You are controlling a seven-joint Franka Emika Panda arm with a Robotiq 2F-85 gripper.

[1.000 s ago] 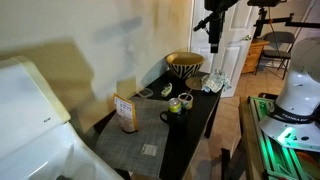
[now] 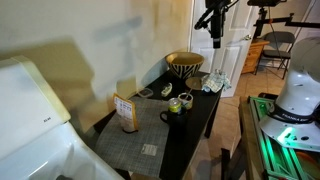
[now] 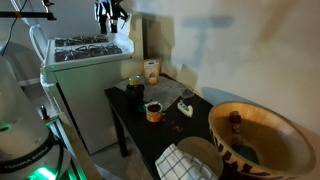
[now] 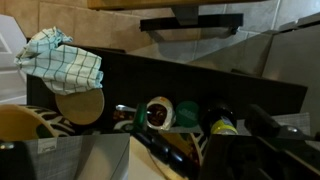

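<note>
My gripper (image 2: 214,42) hangs high over the dark table, open and empty. In the wrist view its dark fingers (image 4: 14,160) stand wide apart at the lower left and right. Below are a black mug (image 2: 174,116) and a jar (image 3: 154,112) with a red-brown band, beside each other. A checked cloth (image 3: 185,165) lies at one end of the table, next to a round tan board (image 3: 201,151). The large woven bowl (image 3: 255,130) stands near the wall and holds something dark. A small green-and-white item (image 3: 184,105) lies between jar and wall.
A box with a printed front (image 2: 126,108) stands on the grey mat (image 2: 130,150). The white stove (image 3: 88,54) adjoins that end. A wooden edge (image 4: 130,4) crosses the top of the wrist view, with tiled floor between it and the table.
My gripper has shifted slightly and sits a little higher than before. The table objects look unmoved.
</note>
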